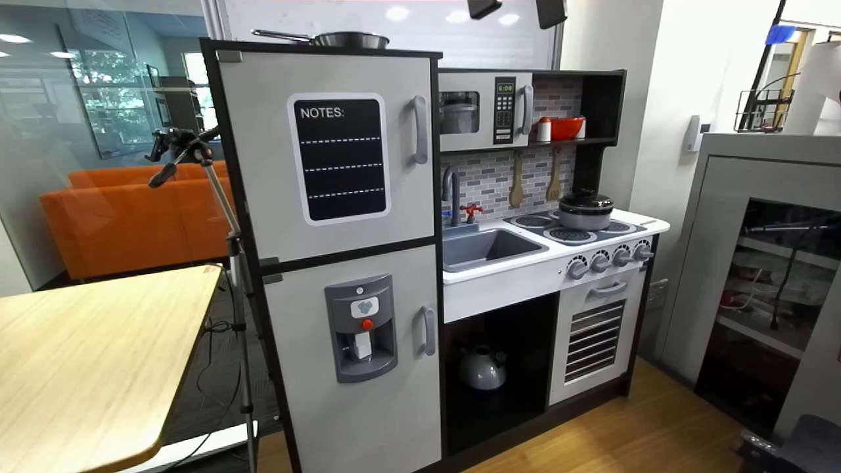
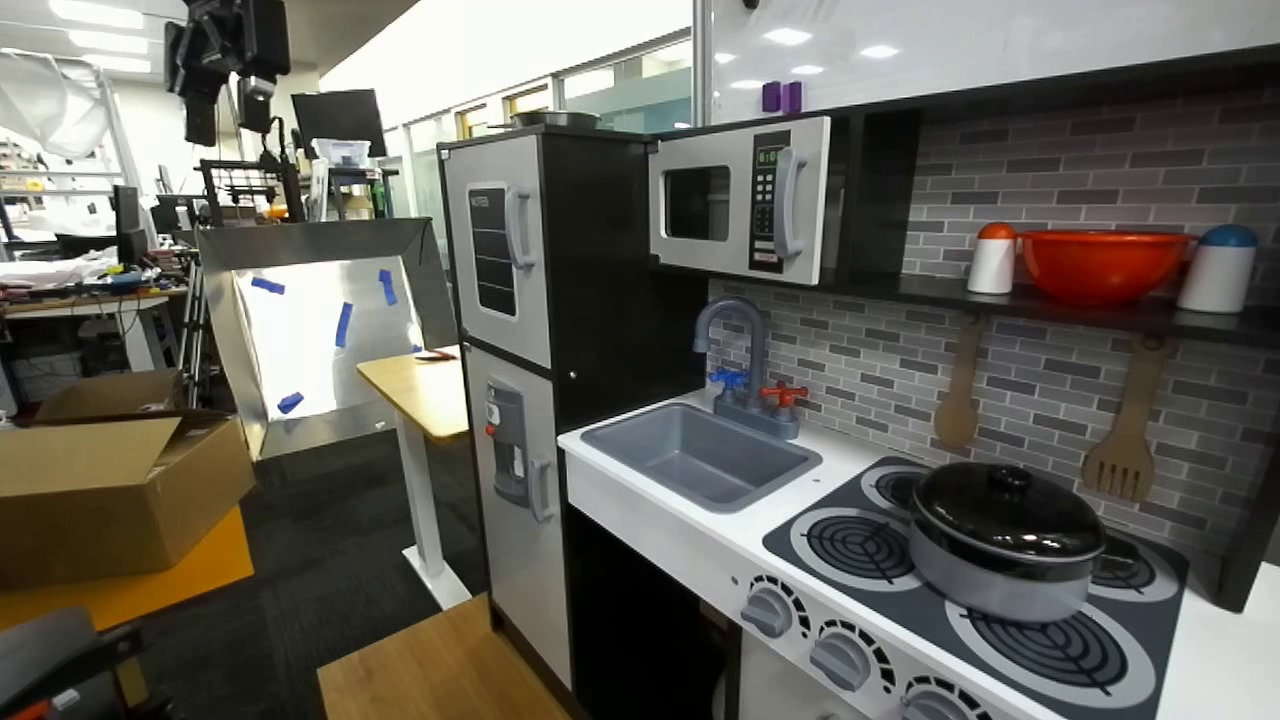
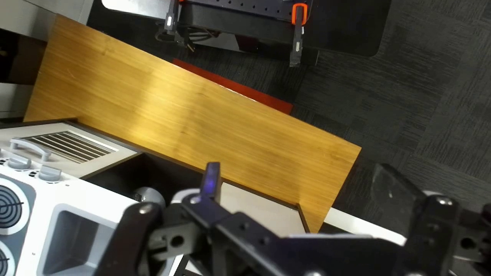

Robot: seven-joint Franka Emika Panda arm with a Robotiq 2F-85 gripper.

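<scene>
My gripper stands open high above the toy kitchen, its two fingers wide apart and nothing held between them. Only its dark fingertips (image 1: 551, 12) enter exterior view 1, at the top edge. On the stove sits a grey pot with a black lid (image 2: 1005, 540). The grey sink (image 2: 702, 456) looks empty. The microwave door (image 2: 738, 198) appears shut in exterior view 1, as do both fridge doors (image 1: 355, 339). A grey kettle (image 1: 482, 368) rests in the open cupboard under the sink. My gripper touches none of these.
A pan (image 1: 351, 39) lies on top of the fridge. The shelf carries a red bowl (image 2: 1104, 264) between two shakers, with wooden utensils (image 2: 960, 384) hanging below. Left of the fridge are a tripod (image 1: 236, 236) and a wooden table (image 1: 102, 347).
</scene>
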